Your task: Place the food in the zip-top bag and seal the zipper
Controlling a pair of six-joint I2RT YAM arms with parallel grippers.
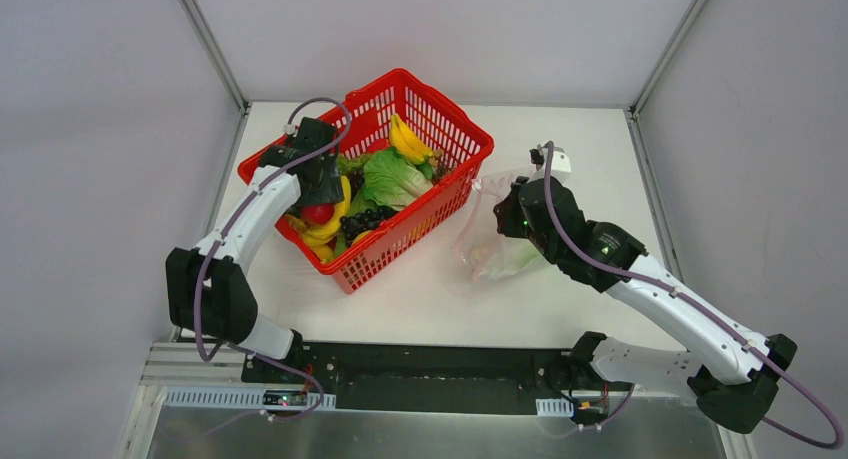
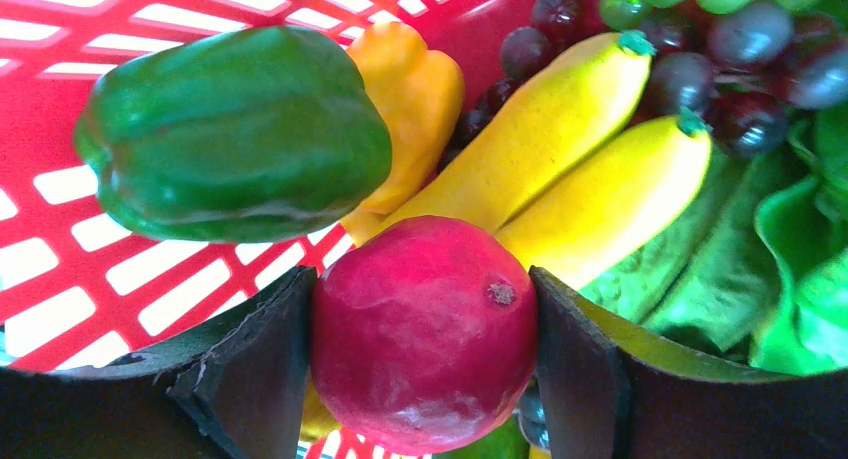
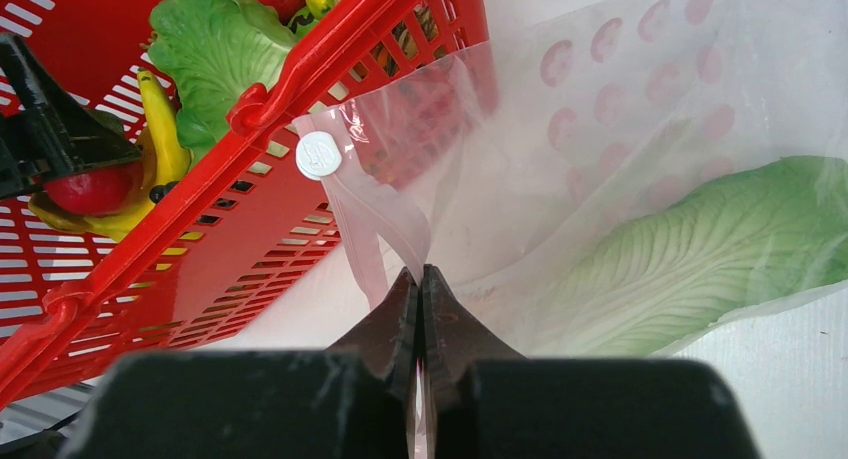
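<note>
A round red fruit (image 2: 420,329) fills the gap of my left gripper, whose two fingers press on its sides. That gripper is down in the left part of the red basket, above the other food. My right gripper is shut on the edge of the clear zip top bag (image 3: 500,179), near the bag's mouth. A white round slider (image 3: 319,155) sits at one end of the zipper. Inside the bag lies a green leafy vegetable (image 3: 690,259). The bag's mouth points toward the basket.
The red basket (image 1: 420,219) also holds a green pepper (image 2: 235,134), bananas (image 1: 408,139), lettuce (image 1: 392,179) and grapes (image 2: 750,34). Its rim (image 3: 210,184) stands between the left gripper and the bag. White table is clear in front of the basket.
</note>
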